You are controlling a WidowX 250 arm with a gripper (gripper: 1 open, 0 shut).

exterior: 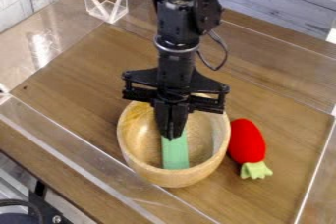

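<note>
My gripper (171,126) reaches down from the top into a light wooden bowl (201,170) in the lower middle of the view. Its fingertips are close together over a green object (176,154) lying in the bowl, at that object's upper end. The fingers appear shut on it, though the contact is partly hidden by the black gripper body.
A red plush vegetable with a pale green top (249,143) lies right of the bowl on the wooden table (79,81). Clear plastic walls edge the table. The table's left and upper right parts are clear.
</note>
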